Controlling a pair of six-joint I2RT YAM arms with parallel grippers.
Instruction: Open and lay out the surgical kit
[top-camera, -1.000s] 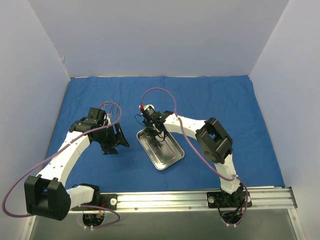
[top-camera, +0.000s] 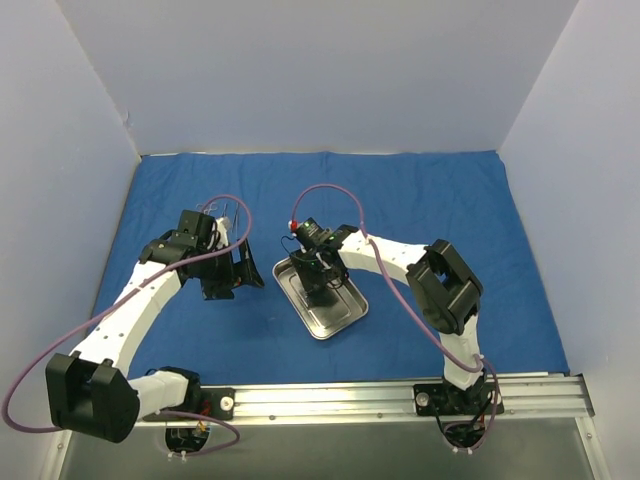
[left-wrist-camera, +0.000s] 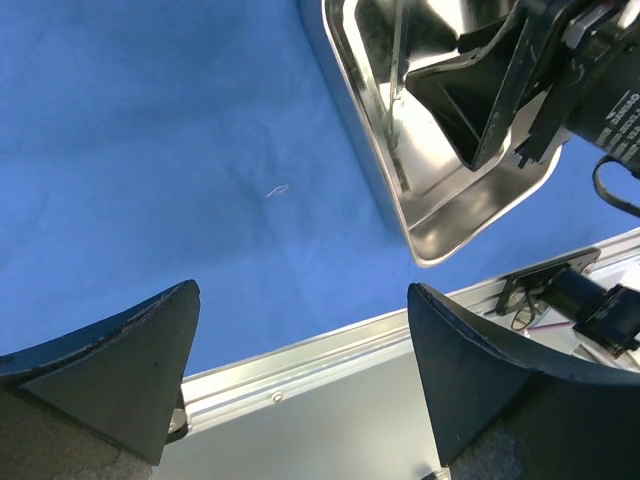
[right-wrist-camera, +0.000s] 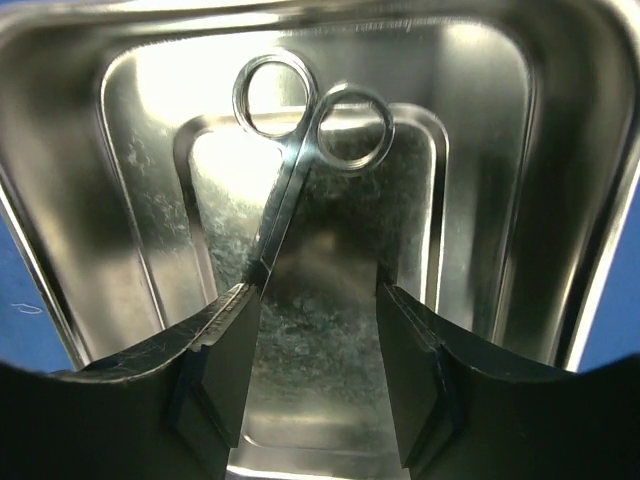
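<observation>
A pair of metal scissors (right-wrist-camera: 285, 185) lies in the steel tray (top-camera: 322, 328), its two ring handles clear in the right wrist view. My right gripper is open over the tray, with the left finger beside or over the scissors' far part; whether it touches them I cannot tell. In the left wrist view the scissors (left-wrist-camera: 397, 75) show as a thin strip along the tray's floor. My left gripper (top-camera: 252, 272) hangs over the blue cloth left of the tray; its fingers (left-wrist-camera: 150, 360) stand apart with nothing between them.
Several thin metal instruments (top-camera: 230, 212) lie on the cloth behind the left gripper, partly hidden by it. A small thread-like piece (left-wrist-camera: 278, 190) rests between the left gripper and the tray. The cloth (top-camera: 470, 220) is bare on the right.
My right gripper has shifted right and toward the front over the tray. The left gripper has moved slightly right and its fingers have changed their spread. The tray has stayed put.
</observation>
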